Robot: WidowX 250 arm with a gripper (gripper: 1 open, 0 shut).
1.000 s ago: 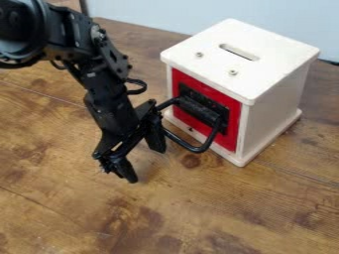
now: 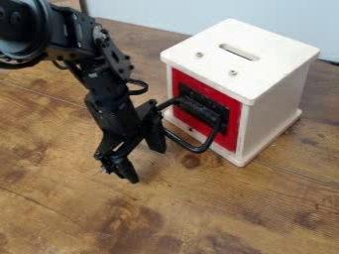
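A white wooden box (image 2: 265,99) with a slot on top stands on the wooden table, its front a red panel (image 2: 231,139) holding a black fitting with a looped black bar handle (image 2: 199,146). My black gripper (image 2: 141,159) points down just left of the box, low over the table, its fingers spread apart with nothing visible between them. It is beside the handle; whether it touches the handle I cannot tell.
Bare wooden table (image 2: 239,208) fills the foreground and left. A pale wall or surface lies behind the box at the top right.
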